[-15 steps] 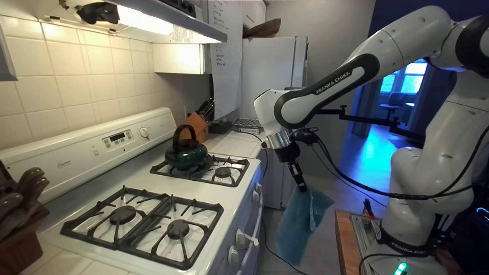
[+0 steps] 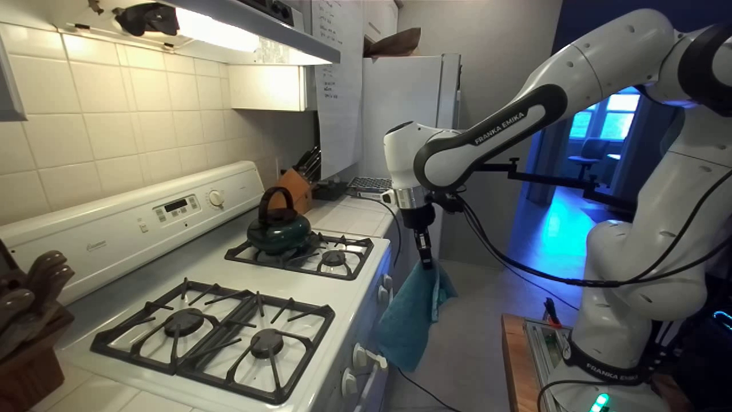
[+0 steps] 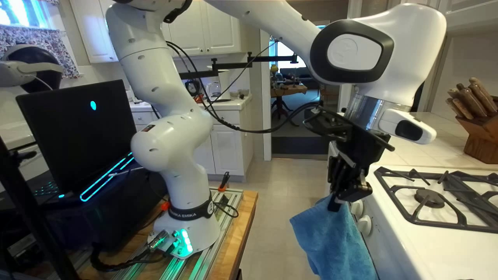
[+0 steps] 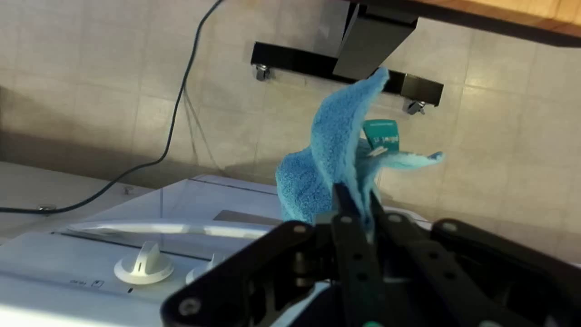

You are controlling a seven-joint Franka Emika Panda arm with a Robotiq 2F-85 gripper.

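Note:
A blue towel (image 2: 409, 319) hangs from my gripper (image 2: 427, 264), which is shut on its upper part. In exterior view 1 the towel's lower left side overlaps the front of the white stove (image 2: 343, 309); whether it touches cannot be told. Exterior view 2 shows the towel (image 3: 332, 242) draping below the gripper (image 3: 337, 205), beside the stove knobs. From the wrist, the towel (image 4: 337, 133) bunches up between the black fingers, with two corners sticking out and a teal label (image 4: 381, 134) showing. The oven handle (image 4: 169, 228) lies to the left, below the knobs.
A green kettle (image 2: 279, 233) stands on a back burner. Knife blocks (image 2: 31, 329) sit on the counters. The wooden robot table (image 3: 242, 224) stands opposite the stove, with open floor between. A cable (image 4: 177, 109) runs over the floor.
The arm has carried the towel up and left, closer to the stove front. My gripper now points more nearly straight down. It has stayed shut on the towel.

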